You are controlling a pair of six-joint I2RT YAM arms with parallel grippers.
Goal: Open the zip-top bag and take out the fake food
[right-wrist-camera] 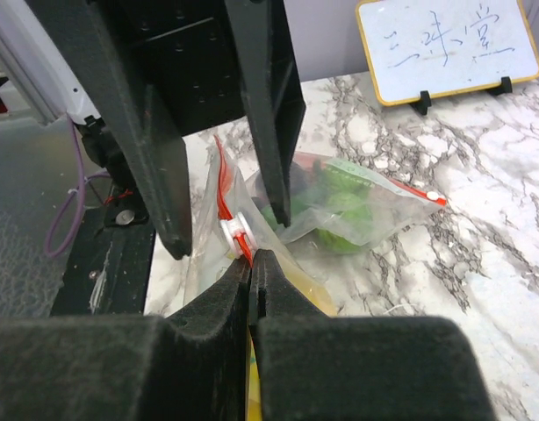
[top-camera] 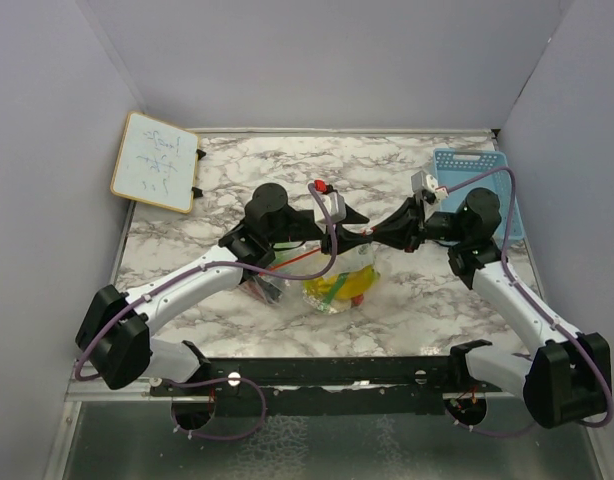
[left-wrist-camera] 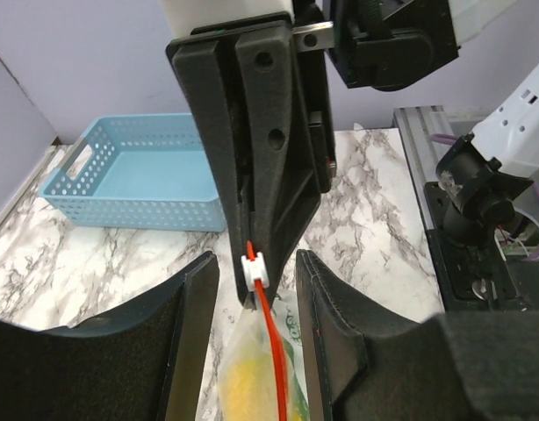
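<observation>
A clear zip bag [top-camera: 329,305] with yellow food [top-camera: 342,285] inside stands in the middle of the table, its red zip strip [left-wrist-camera: 275,342] drawn up toward the grippers. My right gripper is shut on the strip's end, close beside the white slider [right-wrist-camera: 239,232]. Around that slider, without visibly touching it, the fingers [right-wrist-camera: 168,232] of my left gripper [top-camera: 361,228] stand open, one on each side. From the left wrist view, slider and strip show between the open left fingers. Arms cover part of the bag from above.
What looks like a second clear bag [right-wrist-camera: 340,197], with green food and a red zip, lies to the left. An empty blue basket [top-camera: 467,160] is at the back right, a whiteboard [top-camera: 155,160] at the back left. Marble table [top-camera: 437,320] is bare at front right.
</observation>
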